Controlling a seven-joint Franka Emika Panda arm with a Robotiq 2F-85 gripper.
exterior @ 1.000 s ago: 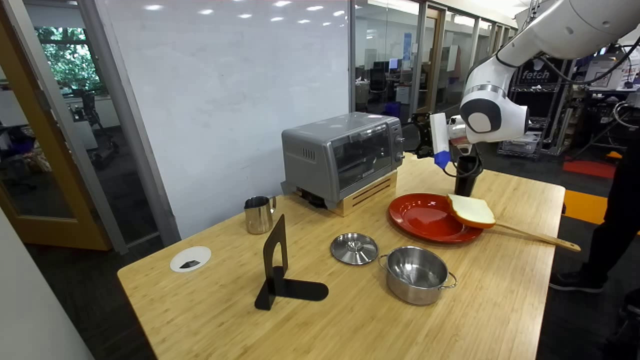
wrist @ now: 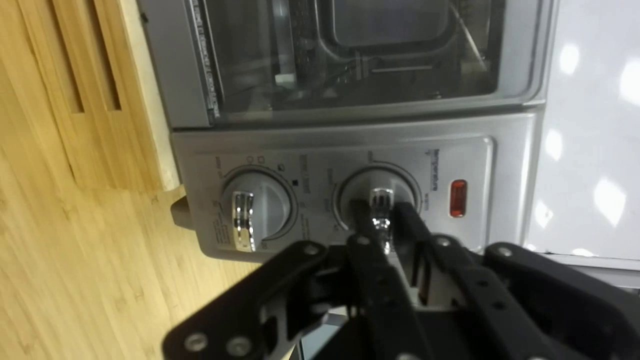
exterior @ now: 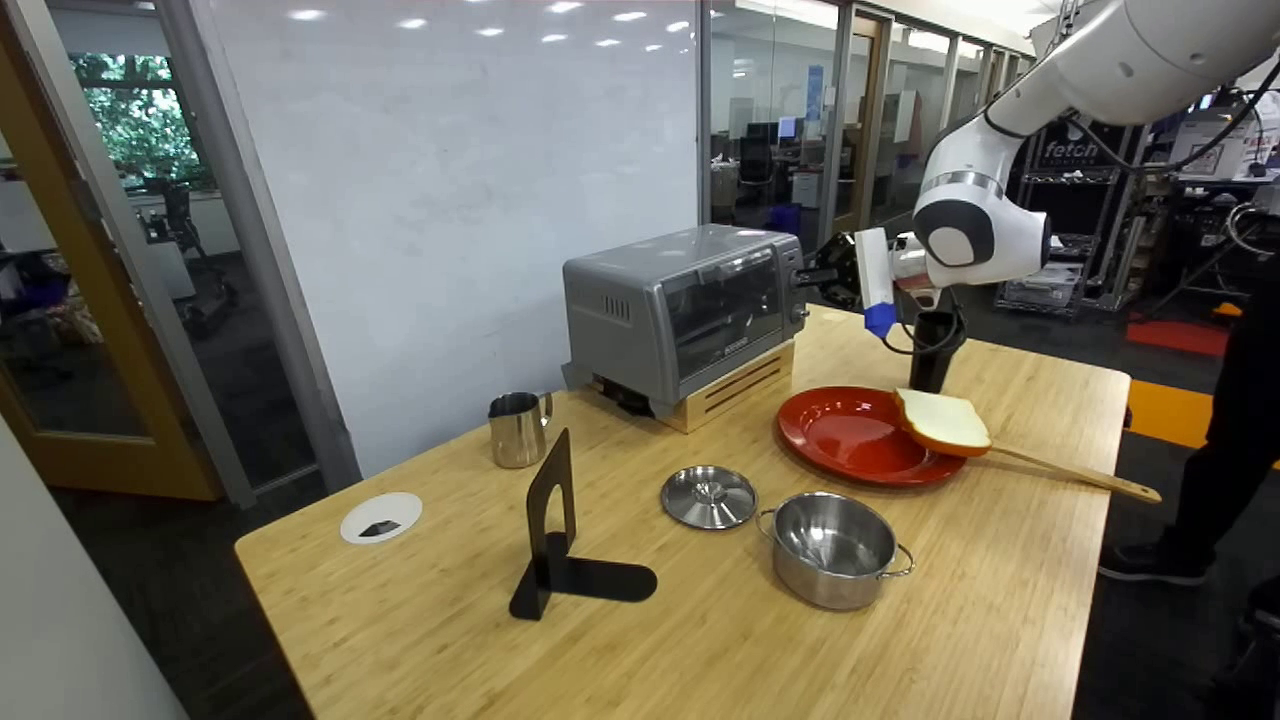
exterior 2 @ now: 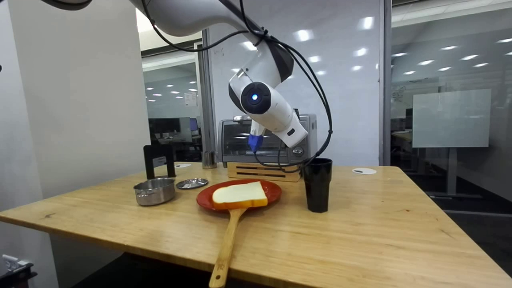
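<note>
The silver toaster oven (exterior: 684,314) stands at the back of the table with its door closed. Its control panel fills the middle of the wrist view, where the temperature knob (wrist: 382,198) has a chrome grip bar. My gripper is at that knob, one dark finger on each side of the bar. The fingers stand close together, and whether both press on the bar cannot be made out. A second knob (wrist: 258,205), untouched, is to the left in that view. In exterior view 2 the arm hides the fingers.
A red plate (exterior: 828,438) holds a bread slice (exterior: 942,420) lying on a wooden spatula (exterior: 1080,475). Close below the arm is a black cup (exterior 2: 317,185). A pot (exterior: 830,552), a lid (exterior: 708,497), a steel pitcher (exterior: 517,432) and a black stand (exterior: 552,528) occupy the table's left and middle.
The arm has shifted slightly left toward the oven panel. The fingers now look closer together than a second ago. Objects on the table have not moved.
</note>
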